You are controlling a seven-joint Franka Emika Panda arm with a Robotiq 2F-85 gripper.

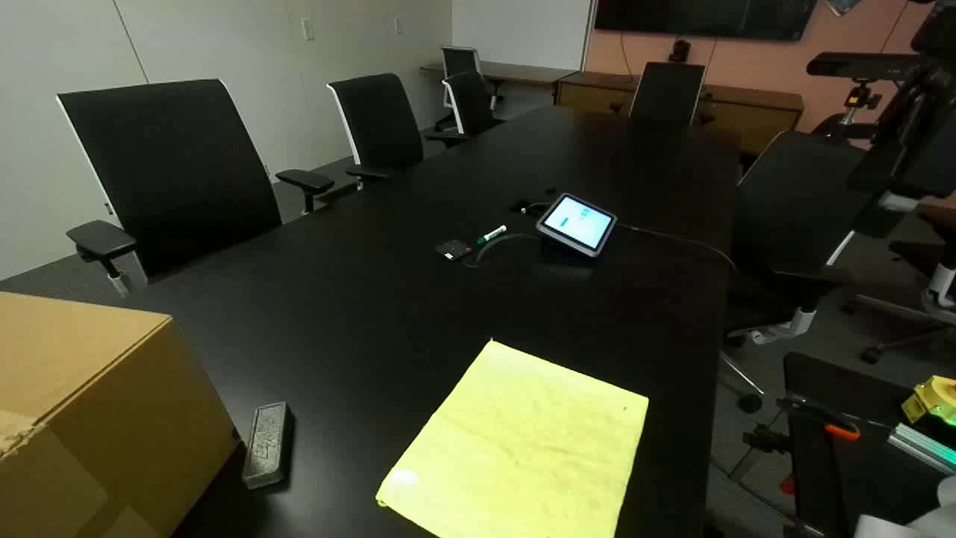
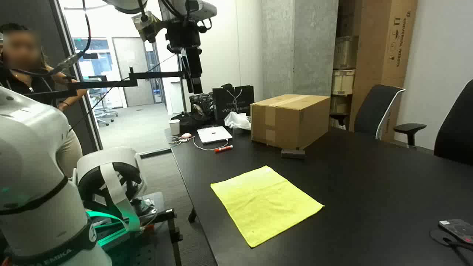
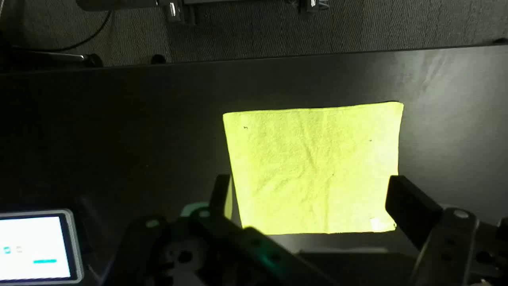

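Note:
A yellow cloth lies spread flat on the black table, slightly wrinkled across its middle. It is also whole in exterior view 2, where the cloth sits near the table's left edge. From above, the wrist view shows the cloth beyond and between the fingers. My gripper is open wide, with nothing held. In exterior view 2 the gripper hangs high, well above the table and clear of the cloth. Exterior view 1 shows the fingers, dark, at the upper right edge.
A cardboard box and a dark eraser-like block stand beyond the cloth. A laptop, a red marker and a cup are near the table's end. A tablet and green marker lie farther along the table.

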